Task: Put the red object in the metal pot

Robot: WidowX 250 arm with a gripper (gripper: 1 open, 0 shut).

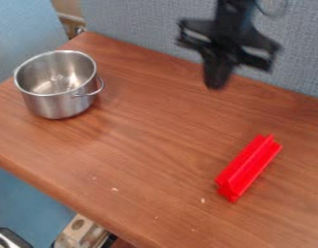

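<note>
The red object point(248, 168), a long block, lies slantwise on the wooden table at the right of the camera view, fully in sight. On the table's far left stands the shiny metal pot point(58, 83), upright, with a wire handle on its right side; no red shows inside it. My black gripper point(217, 76) hangs high near the top of the view, motion-blurred, well apart from the red object and to the right of the pot. The blur hides whether its fingers are apart or together, but nothing red is at them.
Bare wooden table point(143, 145) stretches between pot and red object. A grey wall point(148, 24) closes off the back. At the front left edge there is a metal bracket point(79, 232) with a dark piece beside it.
</note>
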